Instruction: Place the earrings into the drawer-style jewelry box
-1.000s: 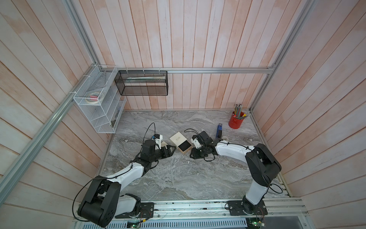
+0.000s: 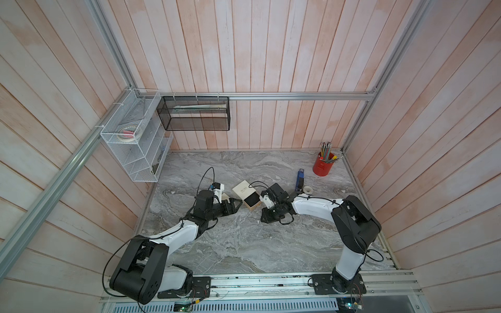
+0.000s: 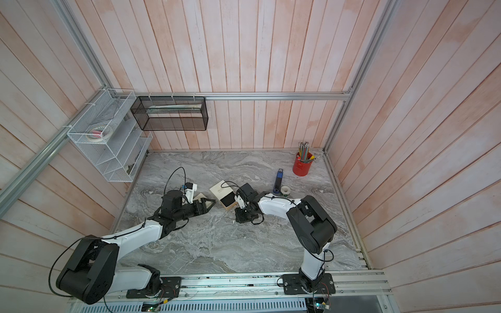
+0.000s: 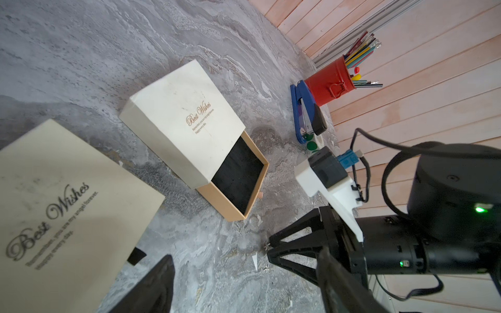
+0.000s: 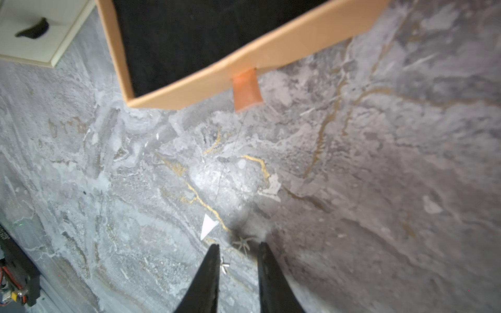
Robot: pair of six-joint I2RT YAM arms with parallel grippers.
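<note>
Two small star-shaped earrings lie on the marble table. One earring is between and just past the fingertips of my right gripper; the other earring shows beside the left finger. That gripper points down with a narrow gap, nothing visibly held. In the left wrist view, the cream "Best Wishes" jewelry box has its drawer partly pulled out, the black lining bare. My left gripper stands open and empty, left of the box in the top left view.
A second cream box lies near the left gripper. A white triangular scrap is close to the earrings. Farther back stand a blue stapler, a tape roll and a red pencil cup. The front table is clear.
My right gripper has shifted slightly toward the table's front, its arm tilting a little with it. The left arm and the boxes look almost unchanged.
</note>
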